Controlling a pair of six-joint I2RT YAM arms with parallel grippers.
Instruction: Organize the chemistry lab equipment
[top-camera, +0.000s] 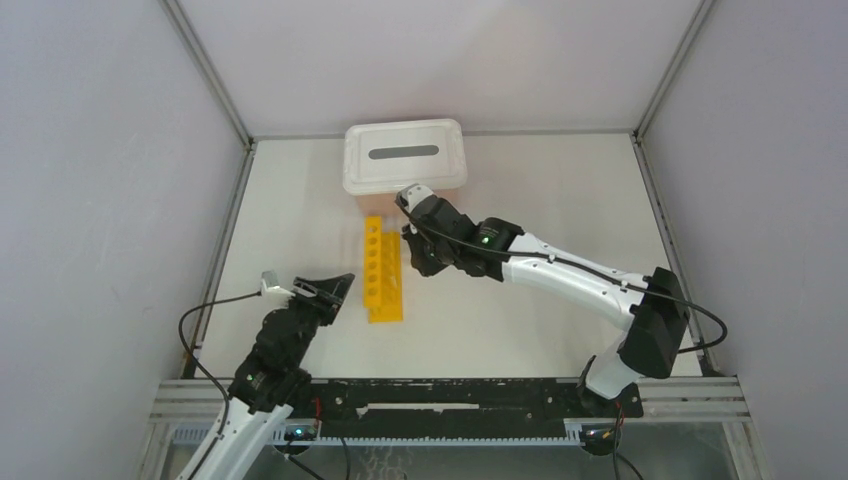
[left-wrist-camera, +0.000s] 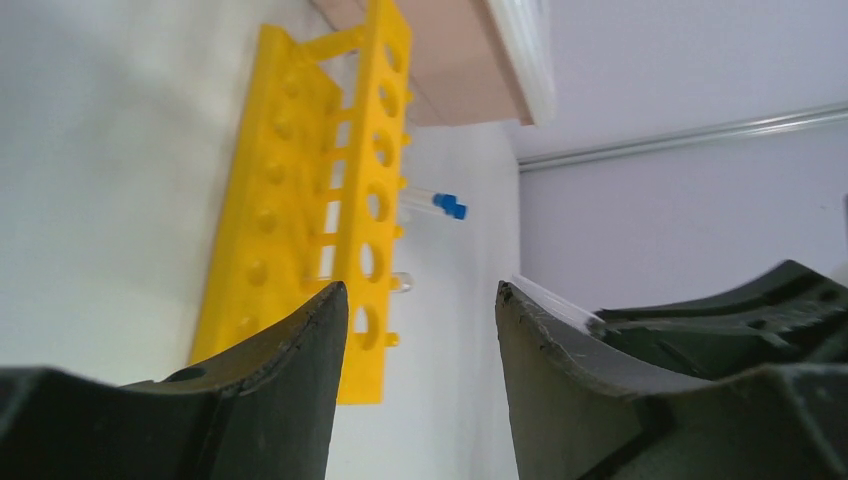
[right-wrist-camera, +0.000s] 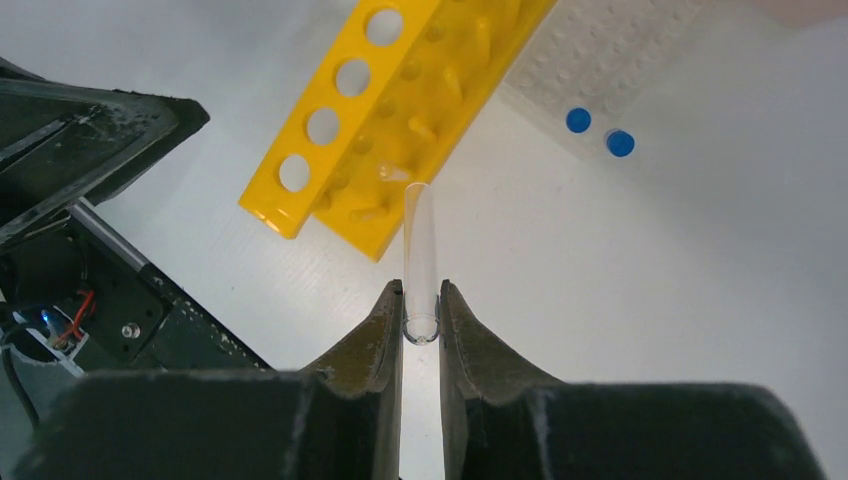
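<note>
A clear test tube is gripped by my right gripper, its far end pointing toward the yellow rack. In the top view the right gripper is just right of the yellow rack, and the tube cannot be made out there. My left gripper is open and empty, short of the rack's near end in its own view. From above, the left gripper is left of the rack. A small clear piece sits in the rack's base.
A clear gridded rack with two blue caps stands beside the yellow one. Behind them is a pinkish box with a white lid. Bare table lies to the right and left.
</note>
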